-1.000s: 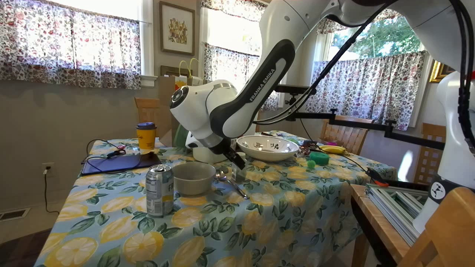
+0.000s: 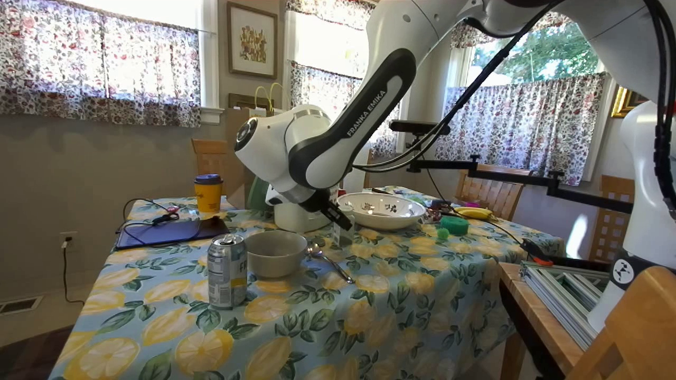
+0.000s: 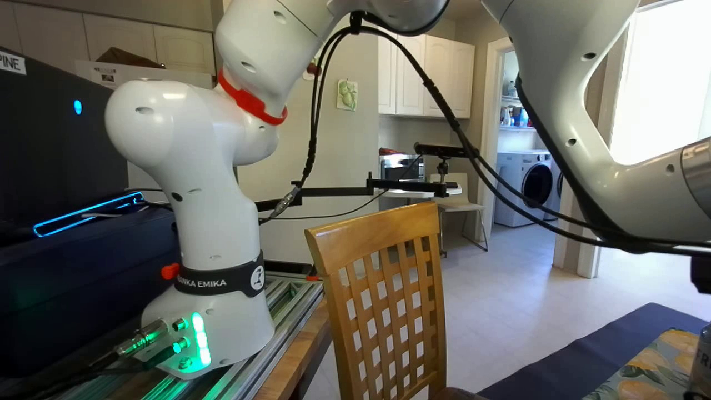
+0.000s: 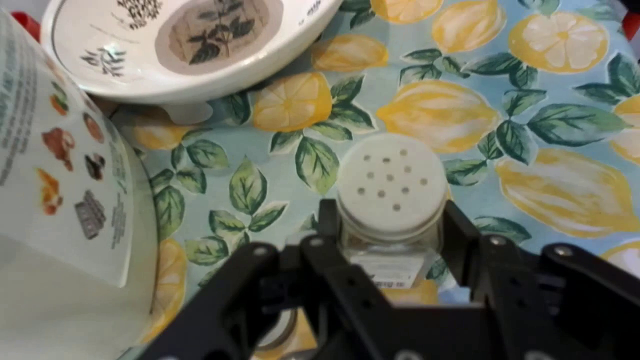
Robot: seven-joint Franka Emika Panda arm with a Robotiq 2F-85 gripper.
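A clear shaker with a white perforated cap stands between the fingers of my gripper, which is shut on it. In exterior view 1 the shaker shows small and pale below the dark gripper, roughly upright and seemingly a little above the cloth. A grey bowl sits to the left of it, and a metal spoon lies on the cloth in front. Exterior view 2 does not show the gripper's fingers.
A wide white patterned bowl is close behind on the right. The white container stands near the gripper's left. A can and a yellow cup are farther left. The front right of the lemon tablecloth is clear.
The arm has risen slightly and shifted a bit to the left in exterior view 1. The shaker has come up with the gripper.
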